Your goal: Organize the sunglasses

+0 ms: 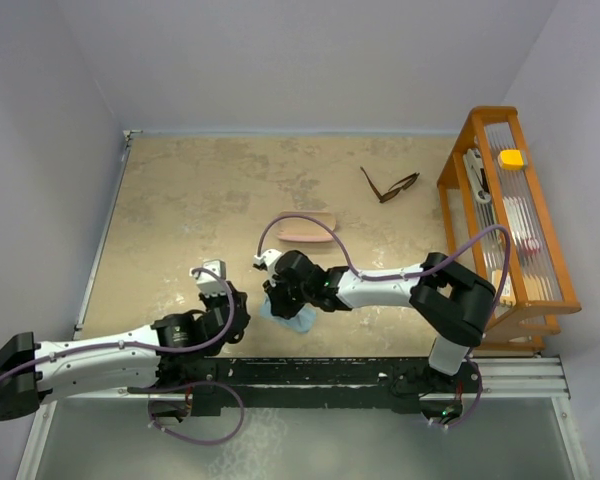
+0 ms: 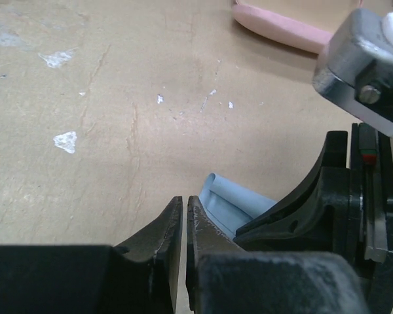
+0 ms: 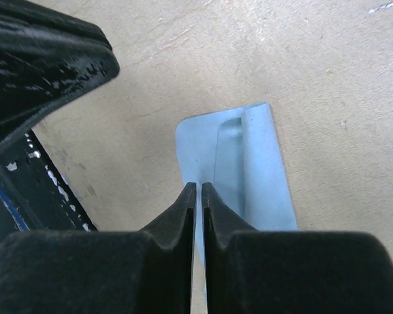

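Note:
A folded light blue cloth [image 1: 298, 321] lies flat near the front edge, partly under my right gripper, whose fingertips sit over it close together; how far apart they are is hard to tell. My left gripper is shut with nothing between its fingers, left of the cloth [image 2: 232, 199]. Dark sunglasses [image 1: 388, 190] lie at the back right. An open pink case [image 1: 307, 230] lies mid-table, above both grippers.
A wooden rack [image 1: 480, 130] with a yellow item and other objects stands along the right side. The back and left of the table are otherwise clear.

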